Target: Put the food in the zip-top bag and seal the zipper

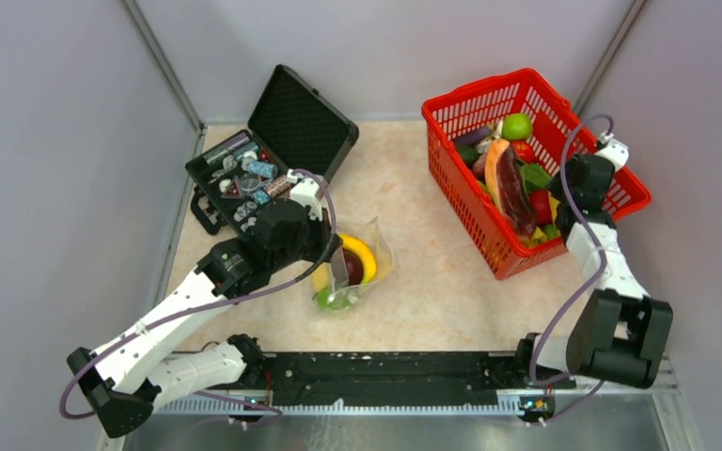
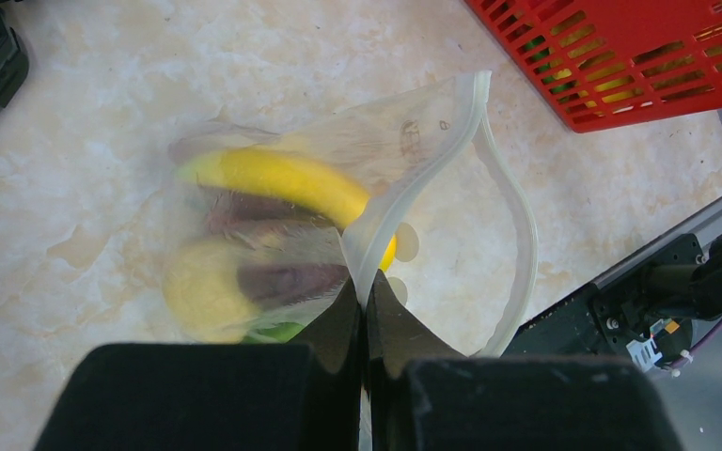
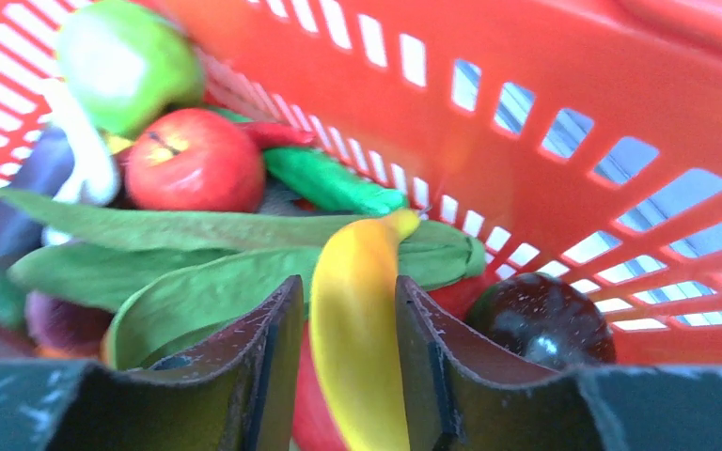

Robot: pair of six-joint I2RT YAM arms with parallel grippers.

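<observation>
A clear zip top bag (image 1: 367, 277) lies on the table, holding a banana (image 2: 291, 183) and other food. My left gripper is shut on the bag's rim at its zipper (image 2: 451, 141). In the right wrist view my right gripper is down in the red basket (image 1: 475, 216), its fingers either side of an upright yellow fruit or vegetable (image 3: 357, 319); whether they touch it is unclear. Around it lie green leaves (image 3: 150, 225), a red apple (image 3: 195, 164) and a green fruit (image 3: 127, 66).
An open black case (image 1: 296, 132) with small items stands at the back left. The table between the bag and the basket (image 1: 432, 282) is clear. The table's front edge lies just in front of the bag.
</observation>
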